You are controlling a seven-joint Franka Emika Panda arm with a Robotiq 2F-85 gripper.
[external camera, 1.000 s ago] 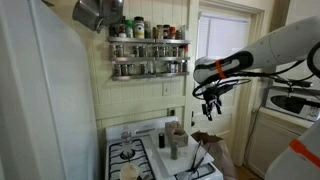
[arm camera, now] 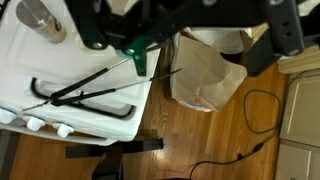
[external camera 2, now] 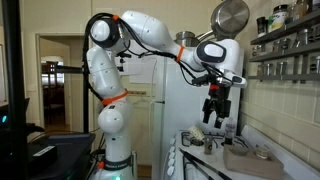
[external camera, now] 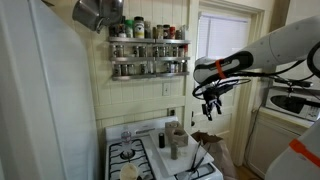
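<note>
My gripper [external camera: 211, 112] hangs in the air above the right side of the white stove [external camera: 157, 163], with its fingers pointing down. In exterior view 2 the gripper [external camera 2: 214, 118] stands open, and nothing shows between its fingers. Black-handled utensils [arm camera: 85, 98] lie across the stove's front corner in the wrist view. A clear jar [arm camera: 45, 22] stands near them. Beyond the stove's edge is a brown paper bag [arm camera: 207, 80]. The gripper touches none of these.
A tan box [external camera 2: 252, 162] stands at the back of the stove. Shelves of spice jars [external camera: 148, 50] line the wall above. Pans [external camera 2: 230, 17] hang high up. A microwave [external camera: 292, 103] sits on the right counter. Wooden floor [arm camera: 235, 145] lies beside the stove, crossed by a cable.
</note>
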